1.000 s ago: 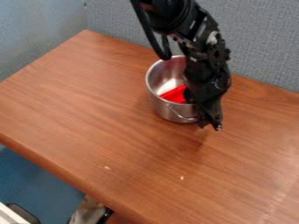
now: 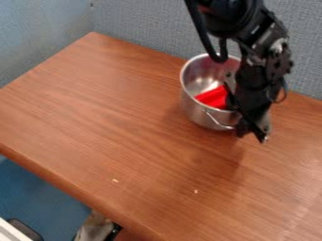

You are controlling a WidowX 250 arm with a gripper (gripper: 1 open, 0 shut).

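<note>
A steel pot (image 2: 198, 77) with a thin wire handle stands on the wooden table (image 2: 101, 122) near its back, with a red object (image 2: 214, 95) inside. My black gripper (image 2: 253, 127) is down at the pot's right side, close against its outer wall and partly over the rim. The fingertips are dark and small, so whether they are open or holding the rim or handle cannot be seen clearly.
A grey padded wall runs behind the table. The left and front of the tabletop are clear. Blue floor shows beyond the table's lower left edge, with some light objects at the bottom.
My gripper and the pot, with the red object in it, have moved to the right along the table over the last second.
</note>
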